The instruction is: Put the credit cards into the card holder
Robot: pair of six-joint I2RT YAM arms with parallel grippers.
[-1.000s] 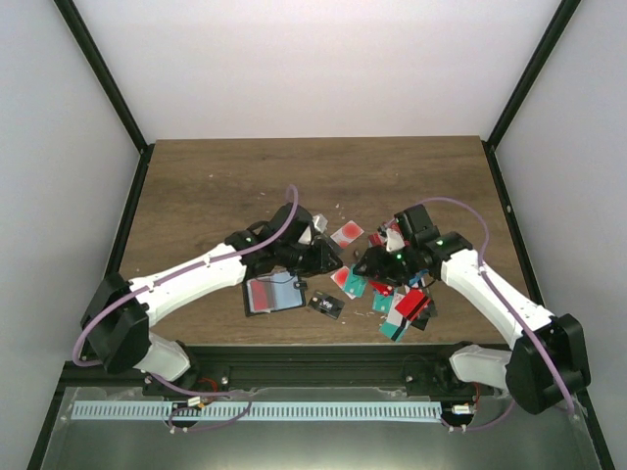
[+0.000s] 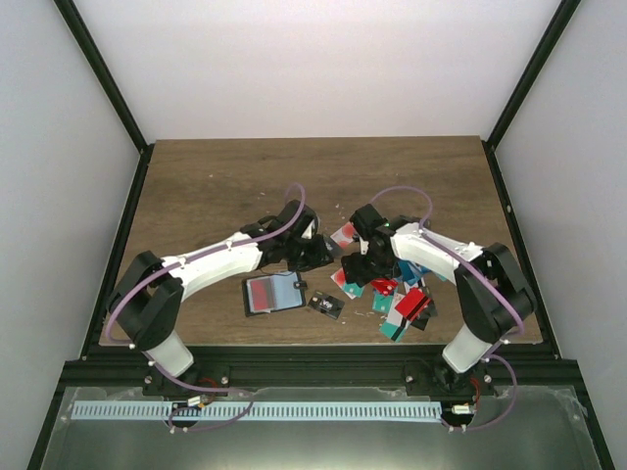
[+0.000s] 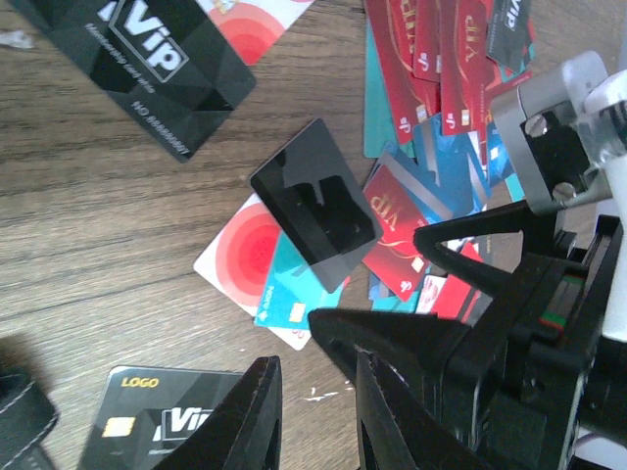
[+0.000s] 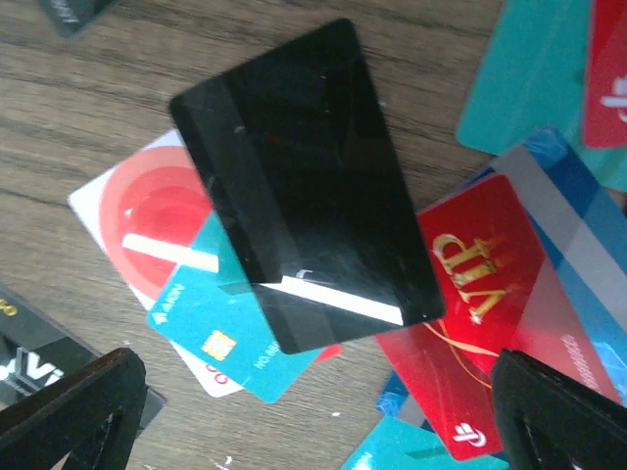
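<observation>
The card holder (image 2: 274, 292) lies on the table left of centre, with pale blue and red faces showing inside its dark frame. Between my right gripper's (image 4: 318, 411) spread fingers and beyond their tips is a plain black card (image 4: 309, 186), overlapping a red-ringed white card (image 4: 157, 215), a teal card (image 4: 240, 338) and a red one (image 4: 485, 279). My left gripper has its fingers apart, with nothing held between them. A black VIP card (image 3: 157, 421) lies partly hidden behind its left finger. Another VIP card (image 3: 162, 73) lies farther back.
More red cards (image 3: 431, 59) and blue cards (image 3: 446, 176) lie in an overlapping pile on the right. The two grippers stand close together near the middle. Bare wood (image 2: 294, 166) stretches across the back of the table.
My right gripper has shifted left and its arm has folded in and swung round. The left gripper has moved slightly left.
</observation>
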